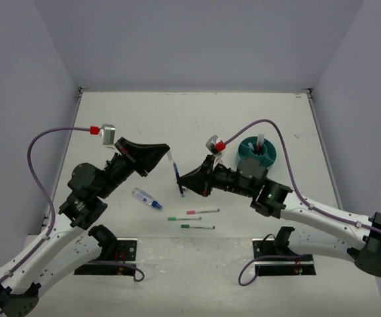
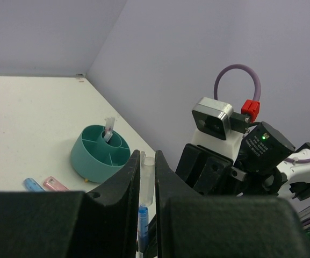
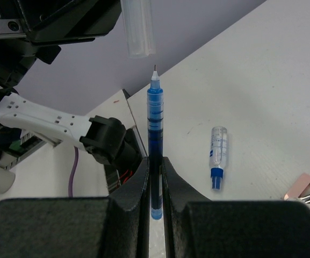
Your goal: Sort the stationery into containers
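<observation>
My left gripper (image 1: 168,148) is shut on a clear pen cap (image 3: 137,29), which points downward from its fingertips. Below it, my right gripper (image 1: 179,183) is shut on a blue pen (image 3: 155,115) held nearly upright, its bare tip facing up. In the right wrist view a small gap shows between the tip and the cap's lower end. A teal divided holder (image 2: 90,161) stands at the right with several items in one compartment. On the table lie a blue-capped clear bottle (image 1: 147,198), a red-capped marker (image 1: 203,211) and two green-capped markers (image 1: 198,227).
In the right wrist view a pink item with a metal part (image 3: 301,185) lies at the right edge. Left of the holder, a blue item (image 2: 33,185) and a pink item (image 2: 55,184) lie partly hidden. The back of the table is bare.
</observation>
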